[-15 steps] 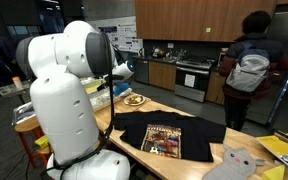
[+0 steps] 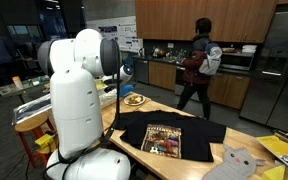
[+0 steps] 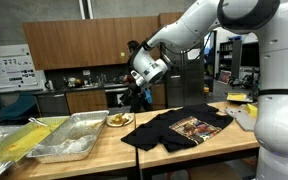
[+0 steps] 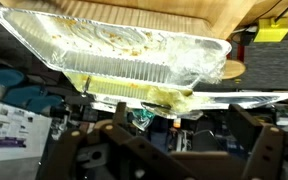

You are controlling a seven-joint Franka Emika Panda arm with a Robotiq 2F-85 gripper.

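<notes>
My gripper [image 3: 139,92] hangs above the far part of the table, between the foil trays and a plate of food [image 3: 120,119]. In the wrist view its dark fingers stand well apart along the bottom, and I see nothing clearly clasped between them. A shiny foil tray [image 4: 134,45] fills the upper part of that view. Beyond the fingertips, along the tray's near side, shows a yellowish item [image 4: 171,98]; whether it touches the gripper is unclear. The trays [image 3: 69,147] lie to the left of the gripper in exterior view 2.
A black cloth [image 2: 152,120] with a colourful printed sheet [image 2: 162,141] covers the middle of the table. A grey animal-shaped mat [image 2: 235,164] and yellow items [image 2: 278,146] lie at the near right. A person [image 2: 200,65] stands behind the table.
The person has walked leftward from the right side and now stands farther to the left behind the table. The arm has shifted slightly; the table items look unmoved.
</notes>
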